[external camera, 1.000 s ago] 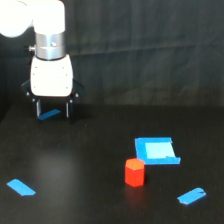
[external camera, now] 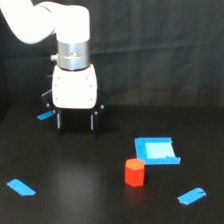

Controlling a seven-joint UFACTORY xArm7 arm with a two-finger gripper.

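Observation:
My gripper [external camera: 76, 122] hangs at the left of the camera view, its two thin dark fingers spread apart with empty space between them. A red block [external camera: 134, 172] with a six-sided look stands on the dark table, right of the gripper and nearer the camera. Just behind and to the right of that block lies a blue square [external camera: 173, 160] with a white middle. The gripper is apart from both.
Flat blue strips mark the table: one strip [external camera: 21, 187] at front left, another strip [external camera: 191, 196] at front right, and a third strip [external camera: 46, 115] beside the gripper. The table between the gripper and the red block is clear.
My gripper has moved to the right and lower in the view, covering the right end of the back-left blue strip. The red block and the blue square stay where they were.

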